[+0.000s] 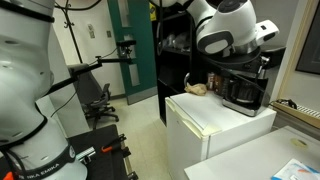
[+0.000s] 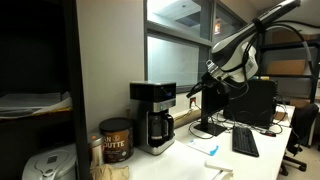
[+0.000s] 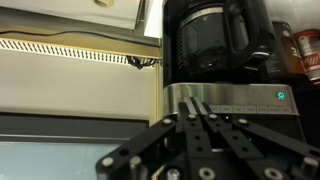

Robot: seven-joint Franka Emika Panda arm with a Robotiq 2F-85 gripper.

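Observation:
A black and steel coffee maker (image 2: 154,115) stands on the white counter, its glass carafe (image 2: 159,128) in place at the base. In the wrist view, the steel panel (image 3: 245,97) of the machine lies just beyond my fingertips, and its dark carafe (image 3: 202,42) shows above that. My gripper is shut, with nothing visible between its fingers. In exterior view 1 the arm's end covers the upper part of the coffee maker (image 1: 242,92). Whether the fingertips touch the machine cannot be told.
A brown coffee can (image 2: 116,139) stands beside the machine. A monitor and a keyboard (image 2: 244,140) are on the far side of the desk. The white counter top (image 1: 205,112) in front of the machine is largely clear.

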